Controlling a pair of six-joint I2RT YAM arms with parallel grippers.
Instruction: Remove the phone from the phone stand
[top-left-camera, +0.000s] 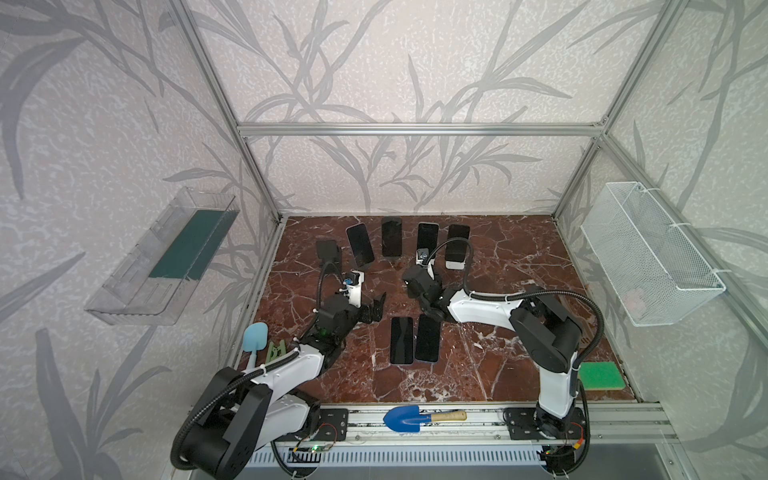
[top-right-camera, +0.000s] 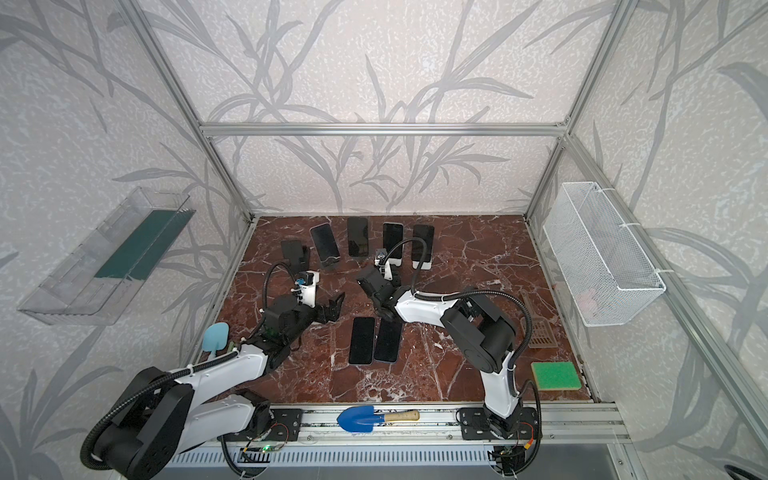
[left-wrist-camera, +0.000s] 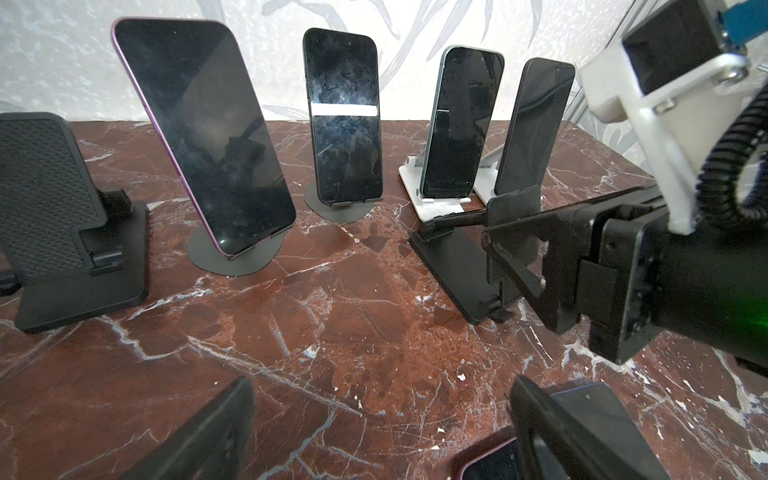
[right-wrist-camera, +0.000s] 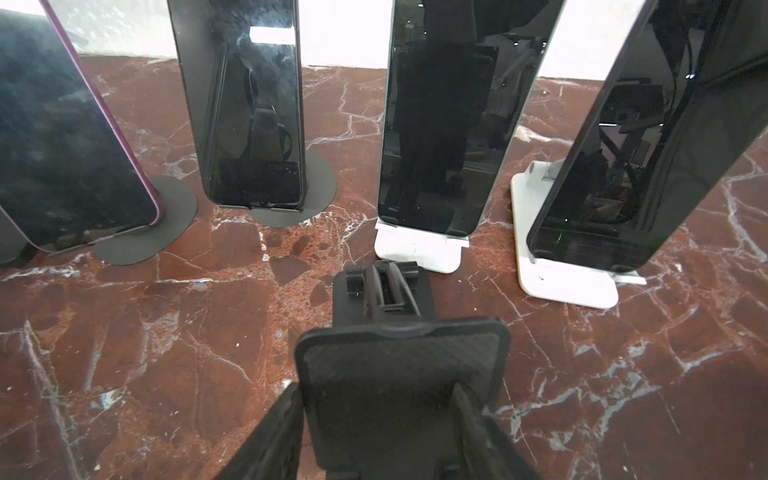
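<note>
Several phones stand on stands along the back: a pink-edged phone (left-wrist-camera: 208, 136), a dark phone (left-wrist-camera: 345, 128) on a round-based stand, and two phones (right-wrist-camera: 464, 120) (right-wrist-camera: 640, 152) on white stands. Facing my right gripper is an empty black stand (right-wrist-camera: 400, 360); the fingers are apart at its plate, the right one overlapping the plate's face. Whether they press on it cannot be told. My left gripper hangs open over bare table, nothing between its fingers. Two phones (top-left-camera: 401, 340) (top-left-camera: 428, 340) lie flat side by side near the front.
Another empty black stand (left-wrist-camera: 56, 208) is at the left. Baskets hang on both walls, a clear one (top-left-camera: 172, 256) and a white wire one (top-left-camera: 652, 256). A blue trowel (top-left-camera: 408, 418) lies on the front rail, a green sponge (top-left-camera: 600, 375) at right.
</note>
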